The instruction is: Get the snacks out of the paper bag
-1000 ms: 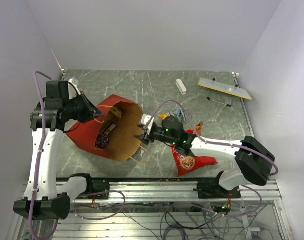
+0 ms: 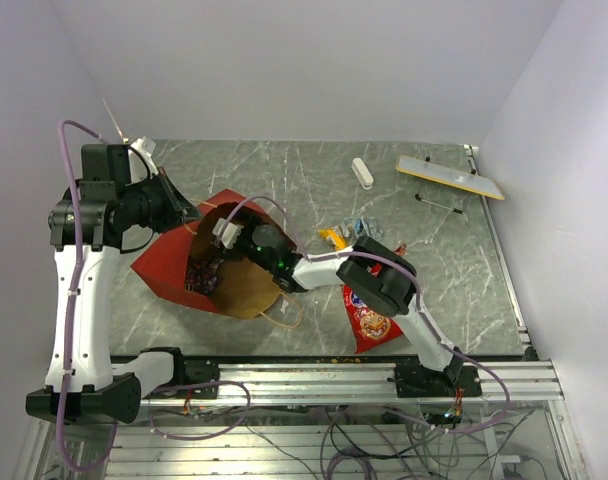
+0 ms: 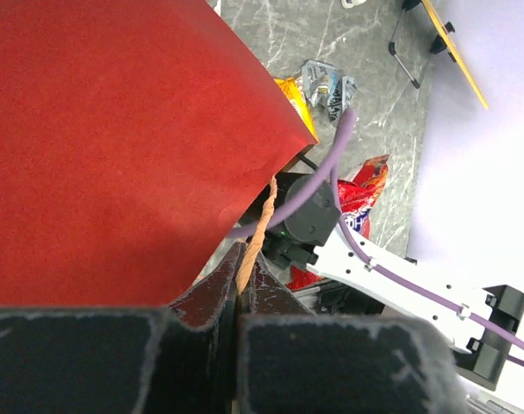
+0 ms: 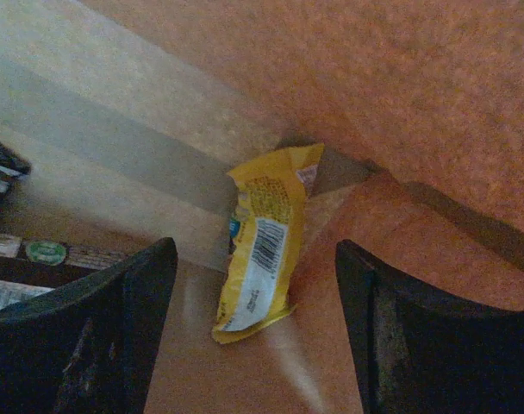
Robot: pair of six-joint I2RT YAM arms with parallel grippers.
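Note:
The red paper bag (image 2: 174, 262) lies on its side at the left of the table, its mouth facing right. My left gripper is shut on the bag's twisted paper handle (image 3: 260, 233). My right gripper is inside the bag, open, with a yellow snack packet (image 4: 266, 228) beyond and between its fingers, apparently untouched. A dark-and-white snack pack (image 4: 42, 267) lies to the left in the right wrist view. Also in the bag is a dark purple packet (image 2: 201, 276). The right gripper's tips are hidden by the bag in the top view.
Outside the bag lie a large red snack bag (image 2: 369, 322), a silver packet (image 2: 361, 230) and a yellow packet (image 2: 334, 238), partly under the right arm. A white object (image 2: 362, 173) and a tilted board (image 2: 451, 176) sit farther back.
My right gripper has moved left from outside the bag's mouth into the bag. The left gripper has shifted slightly while keeping the handle, and the bag stays nearly in place.

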